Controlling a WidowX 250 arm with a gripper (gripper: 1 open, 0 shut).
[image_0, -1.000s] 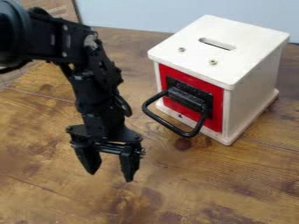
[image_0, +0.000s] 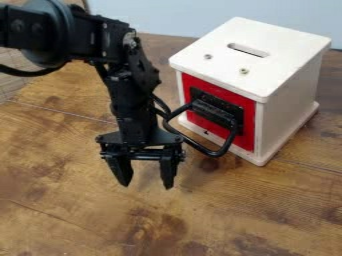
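Note:
My black gripper (image_0: 146, 172) hangs open over the wooden table, fingers pointing down with nothing between them. To its right stands a white wooden box (image_0: 271, 55) with a slot on top and a red front panel (image_0: 198, 84). A black U-shaped handle (image_0: 221, 148) sticks out from that panel, its left part close behind my wrist. Whether the arm touches the handle cannot be told.
The wooden table (image_0: 80, 215) is clear in front and to the left. A pale wall (image_0: 160, 15) runs behind the box.
My arm has moved up and a little to the right, bringing the gripper higher and nearer the box's handle. The box has not visibly moved.

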